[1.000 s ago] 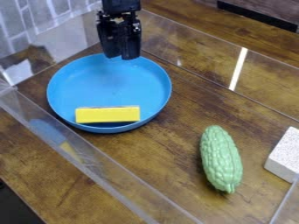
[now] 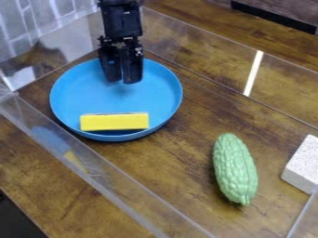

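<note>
A blue plate (image 2: 149,100) sits on the wooden surface at the left, with a yellow block (image 2: 114,121) lying in its near part. The black gripper (image 2: 122,76) hangs over the back part of the plate, apart from the yellow block. Whether its fingers are open or shut is hard to make out.
A green bitter gourd (image 2: 235,168) lies at the lower right, with a white block (image 2: 303,162) at the right edge. Clear plastic walls border the area. The wood between plate and gourd is clear.
The gripper has come down lower over the back part of the plate. The plate, yellow block and gourd look unmoved.
</note>
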